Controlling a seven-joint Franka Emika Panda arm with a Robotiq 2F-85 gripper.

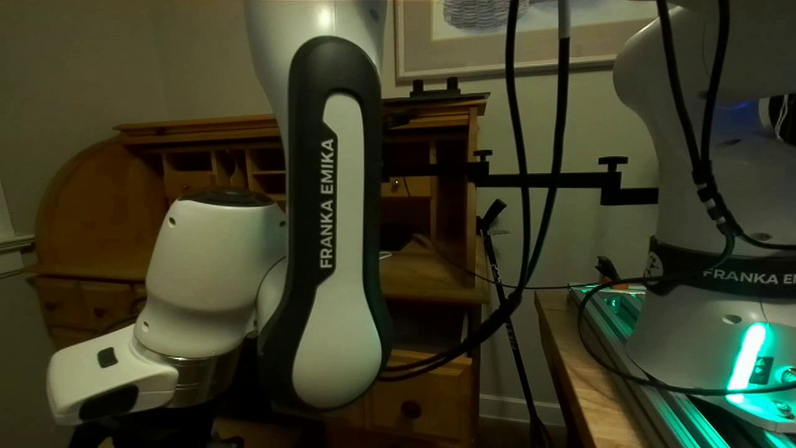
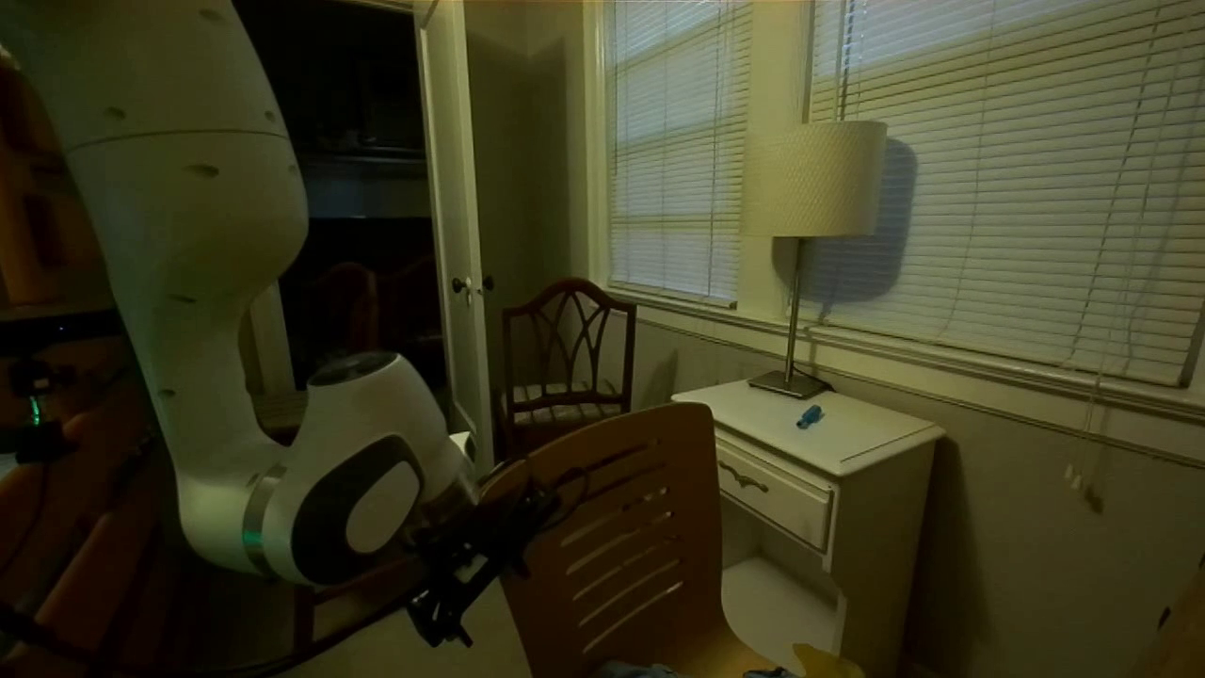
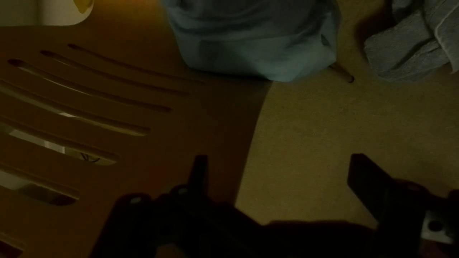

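My gripper is open in the wrist view, its two dark fingers wide apart with nothing between them. Beneath it lie the edge of a wooden chair and a tan surface. Ahead of the fingers, a blue-grey cloth rests across the chair's edge, its far part cut off by the frame. Another grey cloth lies on the tan surface at the upper right. In exterior view 2 the gripper hangs dark beside the slatted chair back. Exterior view 1 does not show the fingers.
The slatted chair back stands close to the gripper. Behind it are a white nightstand with a lamp and a small blue object, plus a dark chair. Cables hang by the arm. The room is dim.
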